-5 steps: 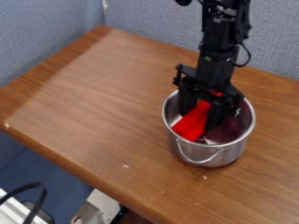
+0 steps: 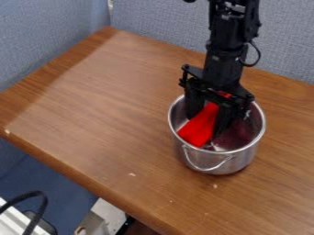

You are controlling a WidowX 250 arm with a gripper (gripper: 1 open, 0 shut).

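Observation:
A metal pot (image 2: pixel 218 162) with a wire handle stands on the wooden table at the right. A red object (image 2: pixel 199 128) lies tilted inside it. My black gripper (image 2: pixel 214 105) reaches down into the pot from above, shut on the red object; its fingertips are partly hidden by the object and the pot.
The wooden table (image 2: pixel 98 110) is bare to the left of the pot. A grey padded wall stands behind it. Beyond the table's lower left edge are a black cable and some small items.
My gripper has shifted very slightly, with the pot and red object staying almost where they were.

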